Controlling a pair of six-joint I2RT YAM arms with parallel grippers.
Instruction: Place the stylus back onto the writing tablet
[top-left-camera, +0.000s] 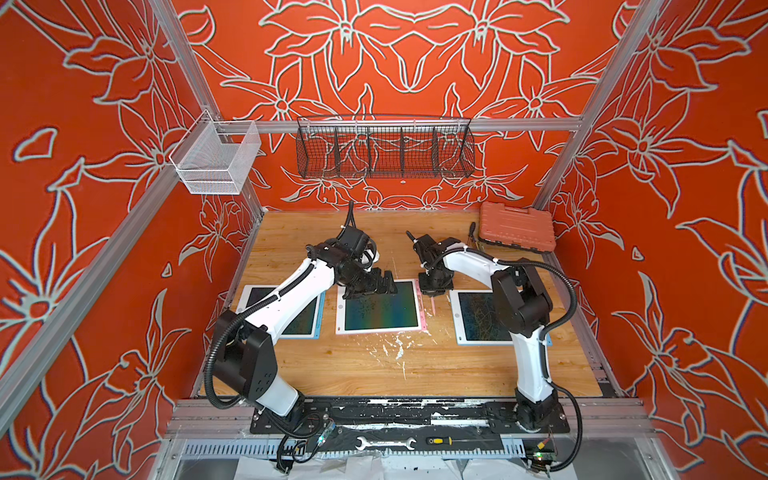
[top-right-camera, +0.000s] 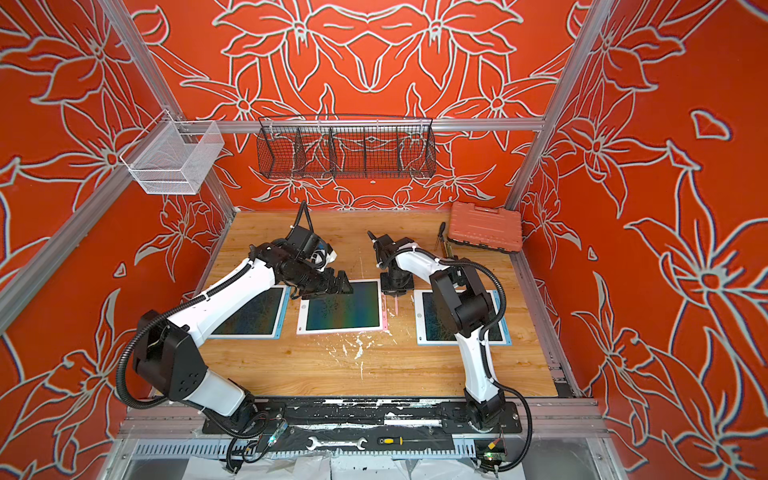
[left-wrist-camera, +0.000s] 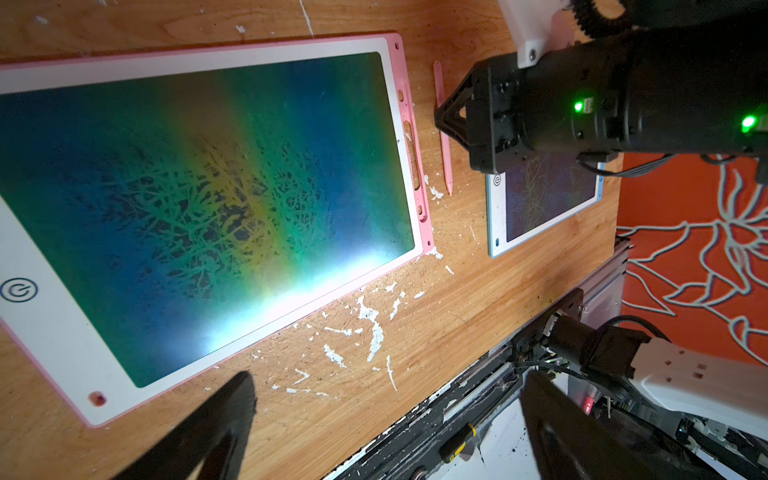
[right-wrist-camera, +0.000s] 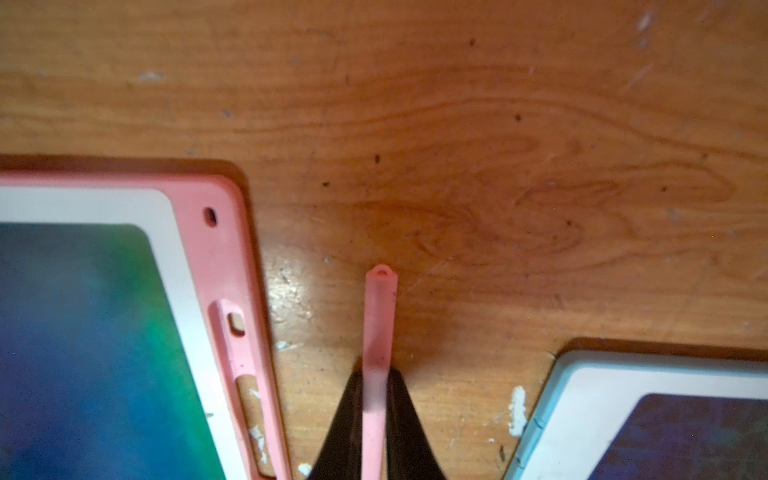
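Note:
A pink stylus (right-wrist-camera: 380, 320) runs between the fingertips of my right gripper, which touch it on both sides. Its looped end points away from the gripper in the right wrist view. Whether it rests on the wood or hangs just above cannot be told. To its left lies the middle writing tablet (left-wrist-camera: 405, 144), pink-edged, with an empty slot along the side facing the stylus. Above that tablet my left gripper stands wide open, nothing between its fingers.
Blue-edged tablets lie on either side, one at the left (top-left-camera: 304, 320) and one at the right (top-left-camera: 472, 320). An orange case (top-left-camera: 516, 226) sits at the back right. A narrow strip of bare wood separates the middle and right tablets.

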